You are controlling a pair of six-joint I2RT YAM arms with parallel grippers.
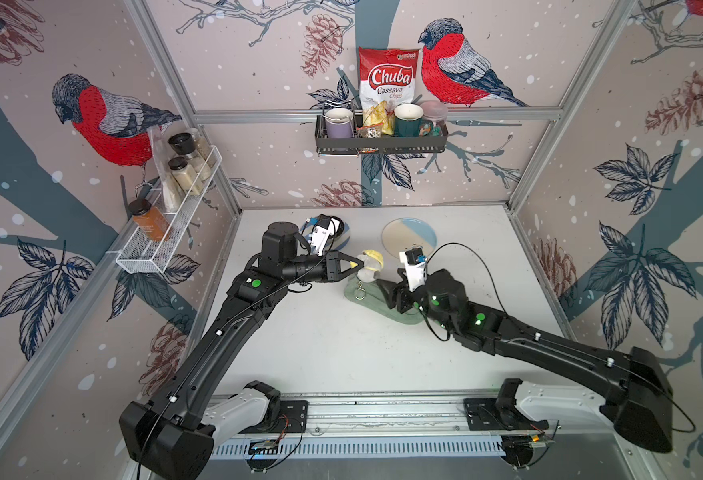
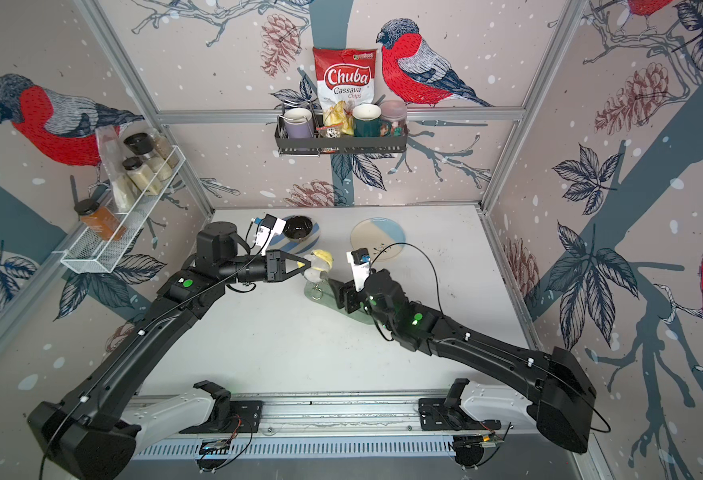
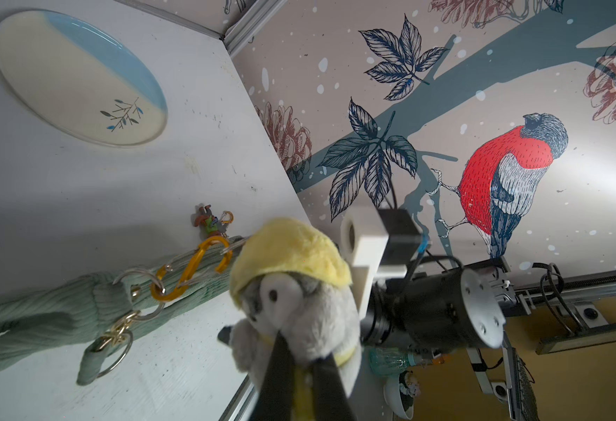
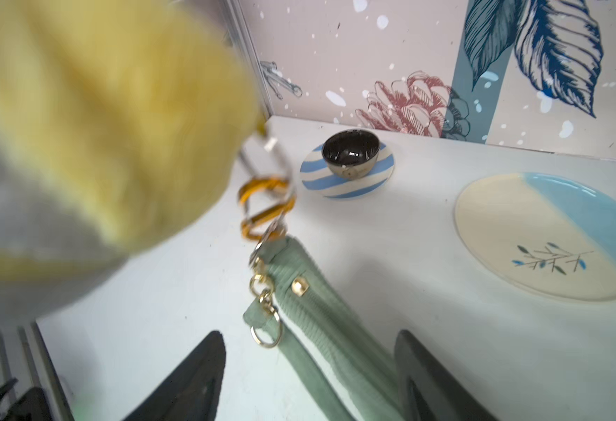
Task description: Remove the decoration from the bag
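Observation:
My left gripper point(image 1: 357, 264) is shut on a grey-white plush toy with a yellow cap point(image 3: 290, 270), held up over the table. An orange carabiner point(image 3: 188, 273) with metal rings links toward the green bag point(image 4: 322, 315), which hangs beneath the toy, its key ring point(image 4: 269, 336) dangling. My right gripper stands open just to the right of the toy, its fingers either side of the bag in the right wrist view, apparently not closed on it.
A blue-and-cream plate point(image 4: 546, 231) lies at the back right, a dark bowl point(image 4: 350, 151) on a striped saucer at the back left. A wire shelf point(image 1: 143, 260) and a loaded rack point(image 1: 379, 148) hang on the walls. The front table is clear.

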